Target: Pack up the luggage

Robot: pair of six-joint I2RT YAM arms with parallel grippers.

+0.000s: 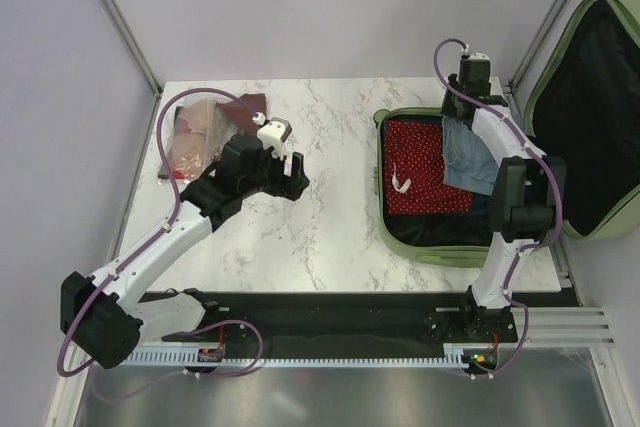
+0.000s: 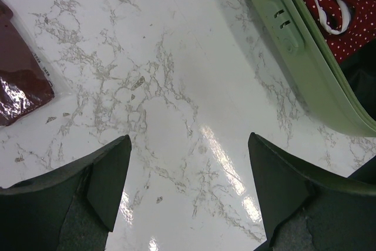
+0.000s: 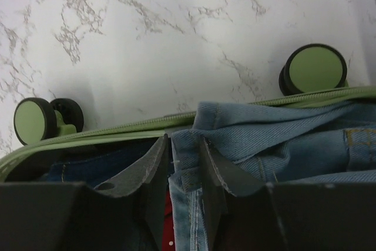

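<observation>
An open green suitcase [image 1: 430,252] lies on the right of the table, holding red polka-dot fabric [image 1: 420,202] with a white strap and folded blue denim [image 1: 468,172]. My right gripper is at the suitcase's far edge, shut on the denim [image 3: 264,130], which bunches up beside its fingers against the zip. My left gripper hangs open over bare table, left of the suitcase, with nothing between its fingers.
Bagged items [image 1: 190,147] and a maroon piece [image 1: 250,107] lie at the table's back left. The raised lid [image 1: 595,107] stands at the right. The middle of the table is clear.
</observation>
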